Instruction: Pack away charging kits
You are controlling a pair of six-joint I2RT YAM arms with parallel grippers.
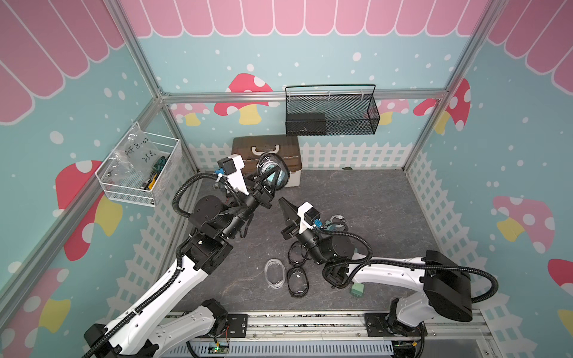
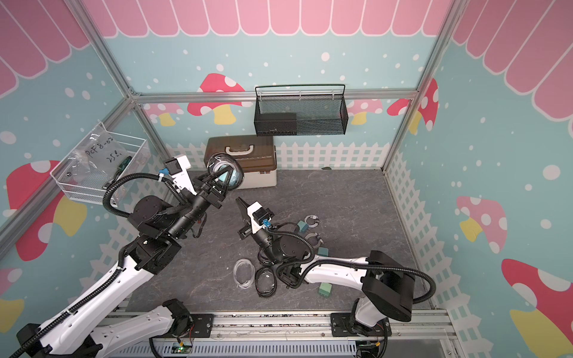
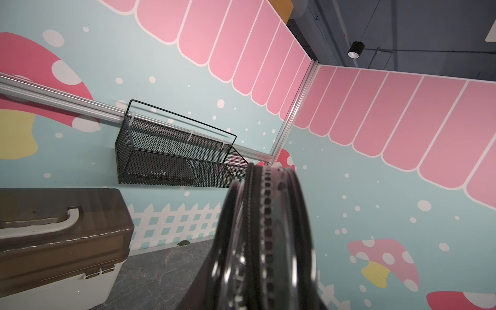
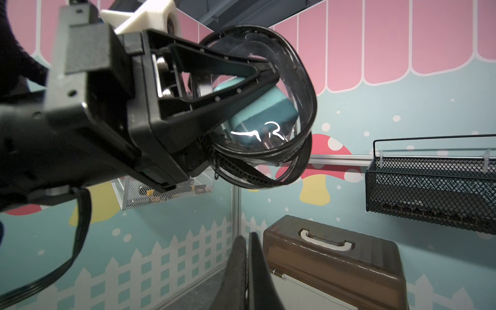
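A round clear pouch with a black zipped rim (image 4: pixel 308 111) hangs in my left gripper (image 1: pixel 275 179), which is shut on it. Inside the pouch shows a teal charger block (image 4: pixel 266 114). The left wrist view has the pouch (image 3: pixel 266 232) edge-on, zipper towards the camera. My right gripper is shut, its fingers together with nothing between them. It points up from below the pouch, apart from it and its zipper. On the floor lie a grey cable coil (image 1: pixel 274 273), a black cable coil (image 1: pixel 297 281) and a green charger block (image 1: pixel 357 289).
Behind the pouch stands a closed box with a brown lid (image 4: pixel 335 253). A black mesh basket (image 1: pixel 334 116) hangs on the back wall, and a white basket (image 1: pixel 140 170) on the left. More teal blocks (image 2: pixel 303 226) and coils lie partly behind the right arm. The back-right floor is clear.
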